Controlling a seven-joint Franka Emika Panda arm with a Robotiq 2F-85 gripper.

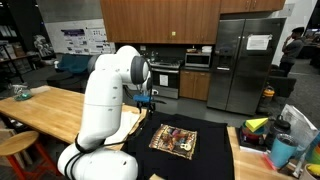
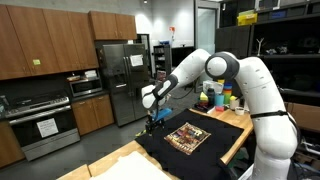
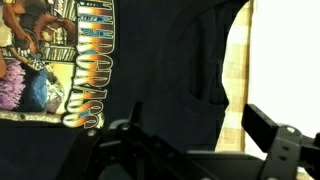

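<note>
A black shirt (image 1: pixel 208 136) with a colourful print (image 1: pixel 174 141) lies spread on the table. My gripper (image 1: pixel 146 103) is over its far left part in exterior view 1, and the same gripper (image 2: pixel 154 124) shows small in exterior view 2. In the wrist view the gripper stands open, its fingers wide apart at the lower edge. Black cloth (image 3: pixel 180 95) with a few folds shows between and beyond the fingers, and nothing is gripped. How high the fingertips are above the cloth is hard to tell.
A white sheet or board (image 3: pixel 287 65) lies beside the shirt on the wooden table (image 1: pixel 53 108). Cans, boxes and other goods (image 1: pixel 282 146) stand at the table's right in exterior view 1. A red stool (image 1: pixel 17 143) is at the left.
</note>
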